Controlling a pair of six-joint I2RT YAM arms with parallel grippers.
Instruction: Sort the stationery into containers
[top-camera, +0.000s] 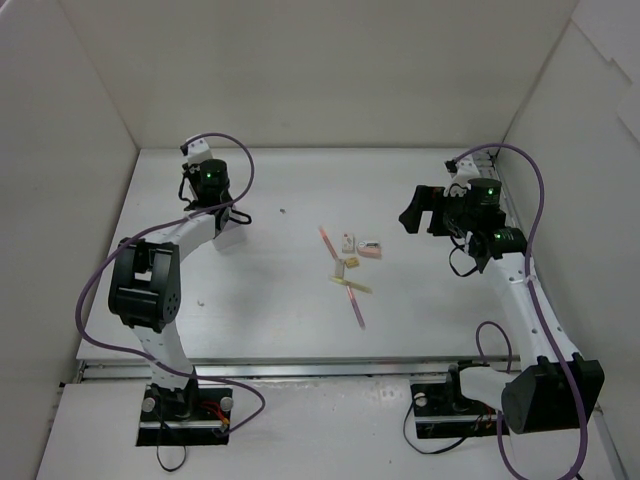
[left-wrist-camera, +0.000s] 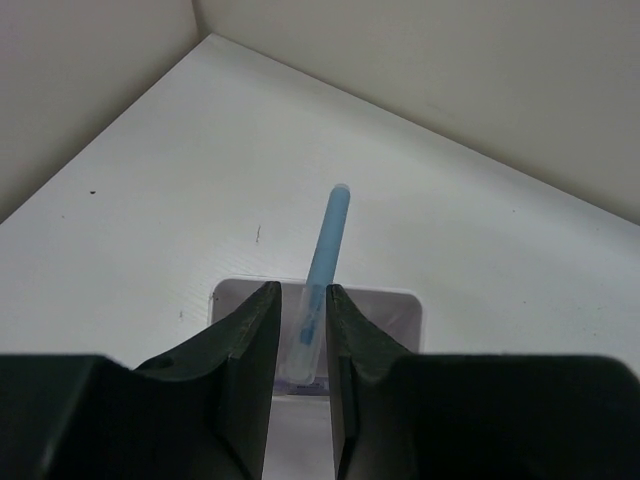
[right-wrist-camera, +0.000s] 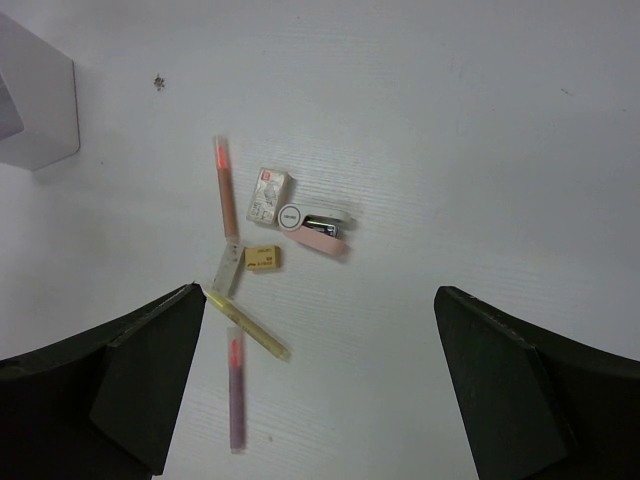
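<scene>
My left gripper is part open over a light container (left-wrist-camera: 385, 310) at the back left. A blue pen (left-wrist-camera: 330, 230) stands tilted in it, between or just beyond the fingertips; whether they touch it I cannot tell. My right gripper is open and empty, above the loose stationery: orange pen (right-wrist-camera: 226, 195), purple pen (right-wrist-camera: 236, 400), yellow pen (right-wrist-camera: 252, 330), grey piece (right-wrist-camera: 229, 265), small tan block (right-wrist-camera: 263, 257), white box (right-wrist-camera: 269, 195) and pink-white stapler (right-wrist-camera: 315, 238).
Walls (top-camera: 340, 80) close in the white table (top-camera: 280, 300) at the back and sides. Its middle front and back are mostly clear. Cables loop over both arms.
</scene>
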